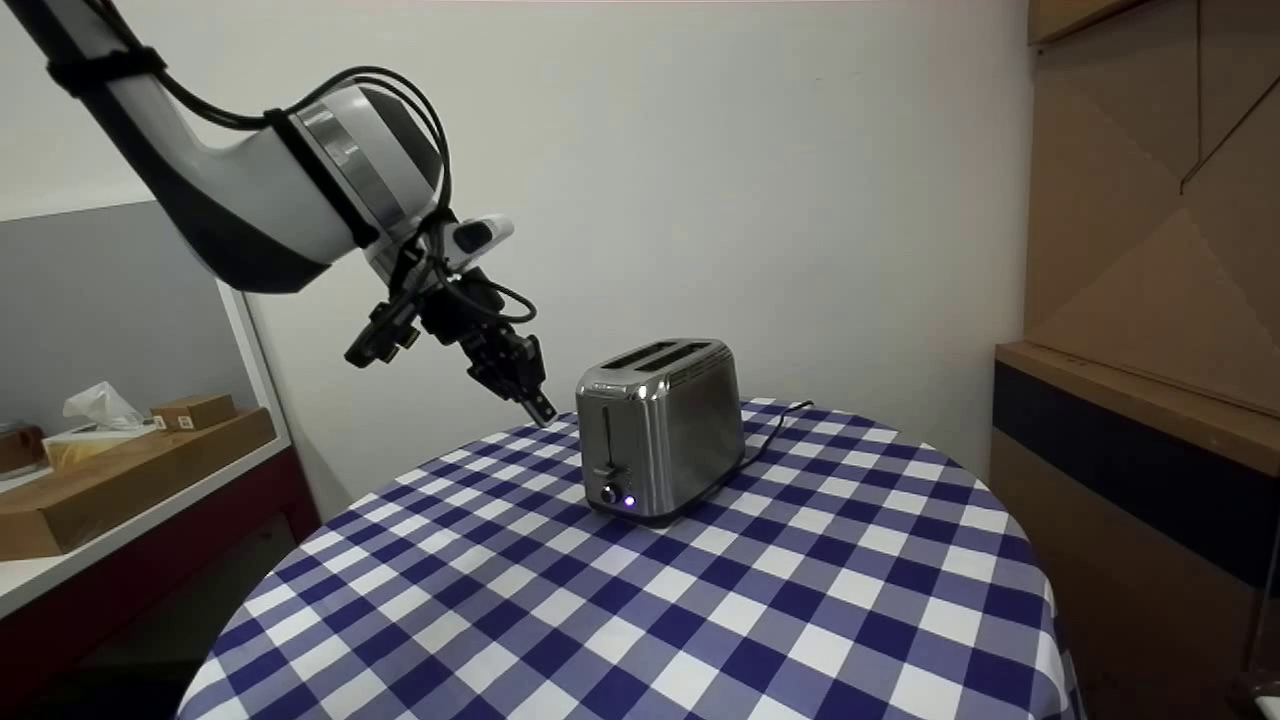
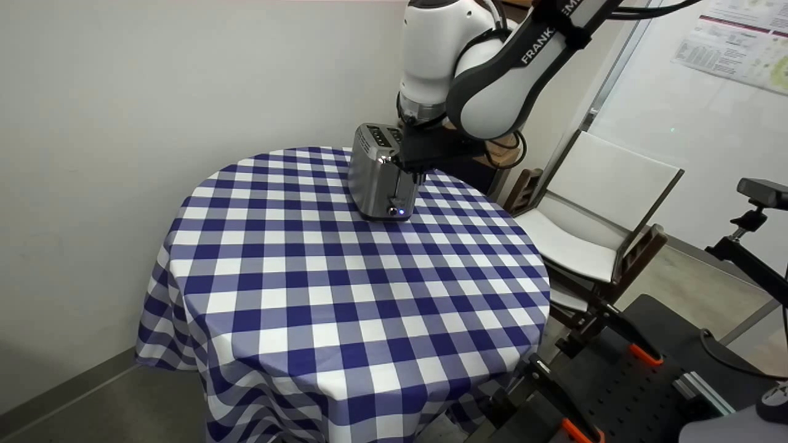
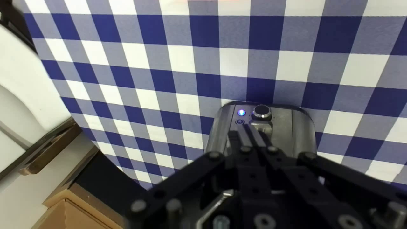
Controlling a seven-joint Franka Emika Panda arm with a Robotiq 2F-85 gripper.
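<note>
A silver two-slot toaster [image 1: 692, 422] stands upright on the checked tablecloth. Its front face carries a lever [image 1: 608, 472] low down, a dark knob [image 3: 261, 112] and a small lit blue-violet light [image 3: 241, 112]. My gripper [image 1: 546, 416] is shut, and nothing shows between its fingers. In the first exterior view its tips hang left of the toaster's front, apart from it. From the wrist, the fingertips overlap the toaster's front face, just by the knob, and the lever is partly hidden behind them. In the second exterior view the arm covers part of the toaster [image 2: 380, 177].
Blue-and-white cloth covers the round table [image 2: 310, 295], whose front and middle are bare. A black cord [image 1: 780, 430] runs from behind the toaster. A side shelf with a long cardboard box [image 1: 144, 480] stands at left; a white chair is beside the table.
</note>
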